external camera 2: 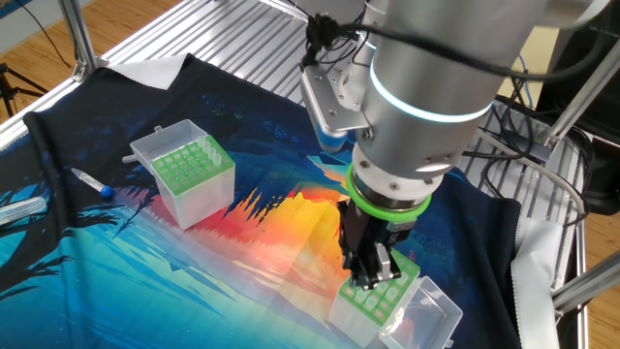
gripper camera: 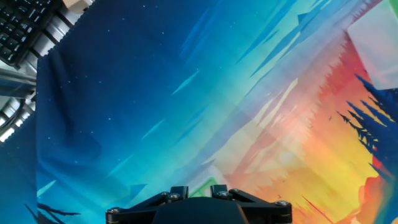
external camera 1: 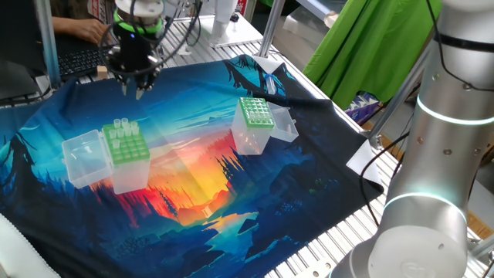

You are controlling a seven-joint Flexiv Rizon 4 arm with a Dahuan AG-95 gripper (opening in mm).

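My gripper hangs above the cloth, behind the left tube box in exterior view 1. Its two fingertips stand apart in the wrist view, where the gripper has nothing held between them. The left box has a green rack with several clear tubes upright toward its back, and an open clear lid at its side. On the right stands a second box; its green rack seems to hold clear tubes along the near side. A corner of green rack shows beyond my fingertips.
A pen with a blue end lies on the patterned cloth. A keyboard, a small wooden block and a person's hand are at the back left. Between the boxes the cloth is clear.
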